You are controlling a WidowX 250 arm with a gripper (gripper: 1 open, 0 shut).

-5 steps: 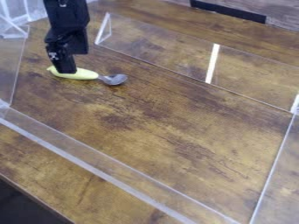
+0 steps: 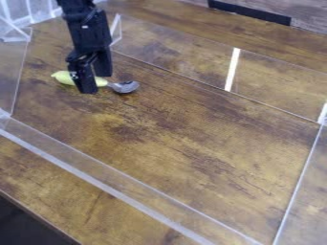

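My gripper (image 2: 88, 77) hangs at the upper left of the camera view, open, its dark fingers over the middle of a pale yellow elongated object (image 2: 61, 77), which it partly hides. A grey spoon-like thing (image 2: 125, 86) lies just to the right of the yellow object. Whether the fingers touch either one, I cannot tell.
Clear low walls (image 2: 179, 233) enclose the wooden table (image 2: 179, 144), with white strips on the back and right sections. The middle and front of the enclosed area are bare. A dark bar sits at the top edge.
The gripper has shifted right, from the left part of the yellow object to over its middle, and sits lower than a second ago.
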